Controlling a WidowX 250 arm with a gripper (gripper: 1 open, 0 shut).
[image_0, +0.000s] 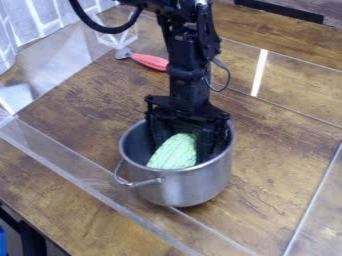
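A steel pot (179, 186) with a side handle stands on the wooden table. Inside it lies a pale green, ridged oblong object (173, 152), tilted. The black arm comes down from the top, and its gripper (187, 133) is low in the pot's mouth, against the green object's upper right part. The fingers are dark and overlapping, so I cannot tell whether they hold it.
A red-handled utensil (147, 61) lies at the back left. The wooden table (274, 150) is bare to the right and left. Clear strips or panels cross the left front and right edge.
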